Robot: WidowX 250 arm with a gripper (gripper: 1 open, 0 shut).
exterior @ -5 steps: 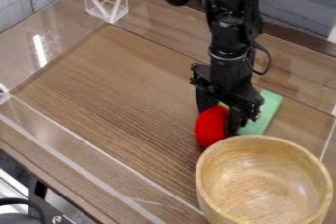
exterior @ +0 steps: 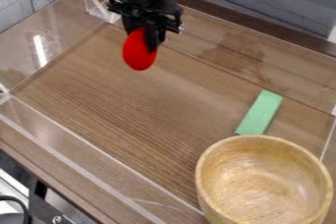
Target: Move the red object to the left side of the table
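The red object (exterior: 138, 49), rounded and oblong, hangs from my gripper (exterior: 140, 31) over the upper left part of the wooden table (exterior: 118, 110). Dark fingers are closed around its upper end, and its lower part shows below them. It appears to be clear of the tabletop, though its exact height is hard to judge. The arm reaches in from the top of the view.
A large yellow bowl (exterior: 210, 184) stands at the lower right. Just behind it lies a green block (exterior: 260, 113). At the upper left is a clear plastic piece (exterior: 98, 4), near the gripper. The table's middle and left are bare.
My gripper has carried the red object from beside the yellow bowl and green block, across the table toward the upper left. Bowl, block and plastic piece have stayed in place.
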